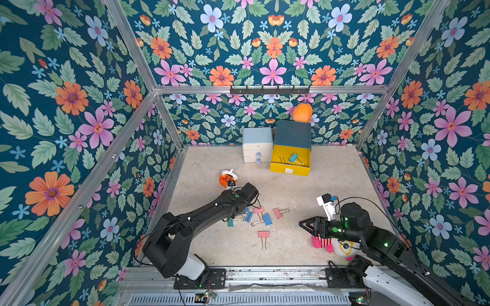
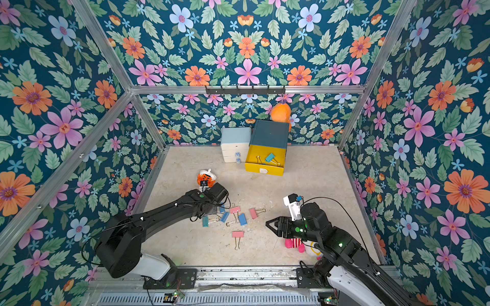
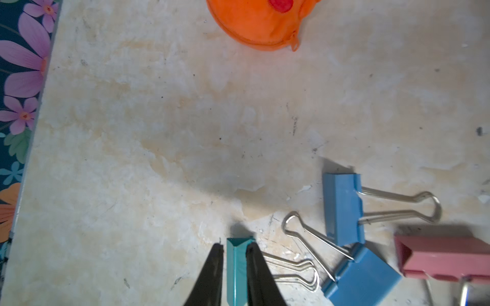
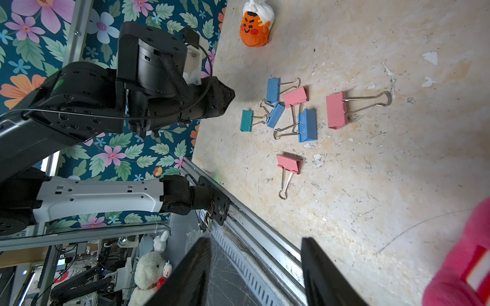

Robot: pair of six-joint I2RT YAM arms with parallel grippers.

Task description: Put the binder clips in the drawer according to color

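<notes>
My left gripper hovers over the teal binder clip (image 3: pixel 236 275), its blurred fingers parted; whether they touch it I cannot tell. Blue clips (image 3: pixel 342 206) and pink clips (image 3: pixel 439 255) lie close to its right, with another pink clip (image 1: pixel 263 234) nearer the front. The yellow drawer (image 1: pixel 285 168) stands open at the back with a turquoise clip (image 1: pixel 294 157) and metal handles visible in it. My right gripper stands open at the right, above the table, with nothing between its fingers.
A white drawer box (image 1: pixel 256 145) stands left of the yellow drawer. An orange-and-white plush (image 2: pixel 205 178) sits left of centre; pink plush items (image 4: pixel 459 265) lie by the right gripper. The middle right of the table is clear.
</notes>
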